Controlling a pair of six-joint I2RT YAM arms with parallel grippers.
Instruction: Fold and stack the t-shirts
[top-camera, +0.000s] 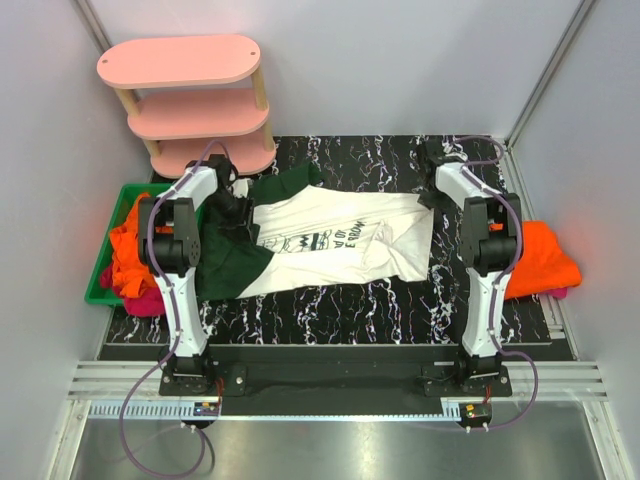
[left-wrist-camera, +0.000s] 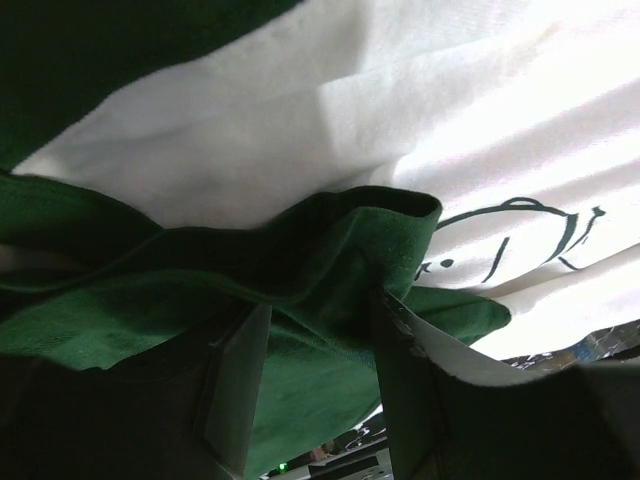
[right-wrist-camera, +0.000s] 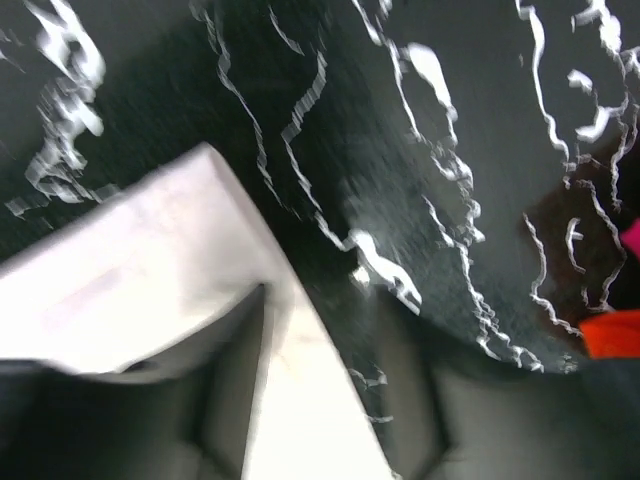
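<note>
A white t-shirt (top-camera: 330, 265) with dark green sleeves (top-camera: 288, 183) and printed lettering lies across the black table, its right part creased. At the shirt's left end is my left gripper (top-camera: 243, 225); in the left wrist view its fingers (left-wrist-camera: 240, 385) stand apart, with rumpled green cloth (left-wrist-camera: 350, 250) showing between and beyond them. My right gripper (top-camera: 430, 200) is over the shirt's far right corner. Seen from the right wrist, its blurred fingers (right-wrist-camera: 240, 370) are parted around the white edge (right-wrist-camera: 290, 290), and the corner lies flat on the table beyond.
On the left stands a green basket (top-camera: 97, 290) holding orange and red cloth (top-camera: 128, 255). A folded orange shirt (top-camera: 545, 262) lies at the right edge. The pink shelf (top-camera: 185, 62) is at the back left. Bare table (top-camera: 350, 320) runs along the front.
</note>
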